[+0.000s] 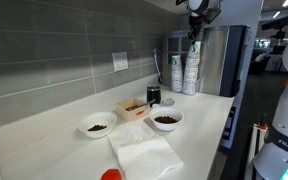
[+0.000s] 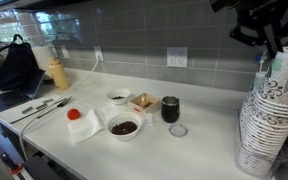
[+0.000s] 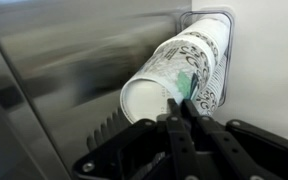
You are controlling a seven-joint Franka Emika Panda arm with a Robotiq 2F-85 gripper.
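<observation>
White printed paper cups form a tall nested stack (image 1: 191, 76) at the far end of the counter. In exterior view 2 that stack (image 2: 268, 118) stands at the right edge. My gripper (image 1: 194, 38) is at its top, pointing down. In the wrist view the top cup (image 3: 147, 99) shows its closed base, and my gripper is shut on its wall near the base. Whether the top cup is apart from those beneath it is hard to tell.
A second cup stack (image 1: 177, 74) stands close beside the first. A metal fridge (image 1: 216, 72) is just behind. Bowls of dark bits (image 1: 167, 120), a wooden box (image 1: 133, 108), a dark jar (image 2: 170, 108) and a white towel (image 1: 144, 156) occupy the counter farther off.
</observation>
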